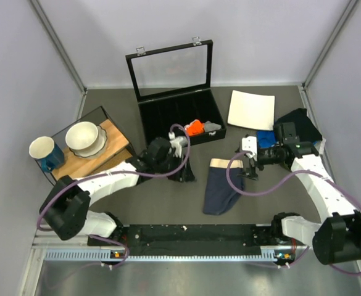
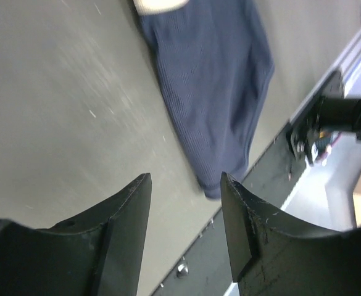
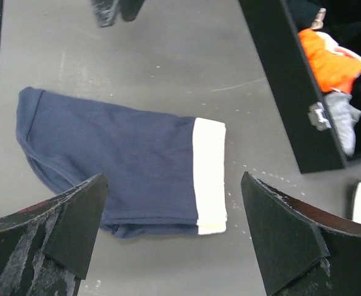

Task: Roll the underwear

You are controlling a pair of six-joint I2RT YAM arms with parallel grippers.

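The navy underwear (image 1: 220,190) lies flat on the dark table, its pale waistband (image 3: 208,172) at the end toward the back. In the left wrist view, my left gripper is open over bare table, to the left of the garment. My right gripper hangs above the garment at its right side in the top view, fingers apart and empty, with the fabric visible between them in the right wrist view.
An open black box (image 1: 157,123) holding orange and grey clothing stands behind. A wooden shelf (image 1: 104,155) with dishes is at left. A white board (image 1: 250,108) and folded fabrics lie back right. The table is clear left of the underwear.
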